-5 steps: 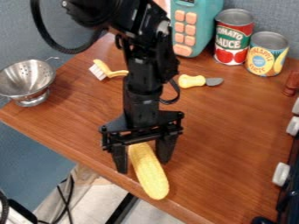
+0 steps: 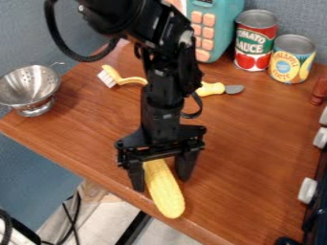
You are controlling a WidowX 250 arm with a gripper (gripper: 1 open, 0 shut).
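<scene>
A yellow toy corn cob [image 2: 165, 191] lies lengthwise near the front edge of the wooden table [image 2: 243, 158]. The black gripper [image 2: 159, 170] is down over the cob's back end, one finger on each side of it; whether the fingers press on it cannot be told from this view.
A metal colander [image 2: 29, 88] sits at the left edge. Behind the arm are a yellow brush [image 2: 125, 79], a yellow-handled tool [image 2: 212, 89], a tomato can [image 2: 254, 43], another can [image 2: 292, 61] and a teal toy [image 2: 217, 24]. A black appliance with white knobs lines the right edge.
The arm and gripper have shifted slightly to the right over the last second. The cob looks unmoved.
</scene>
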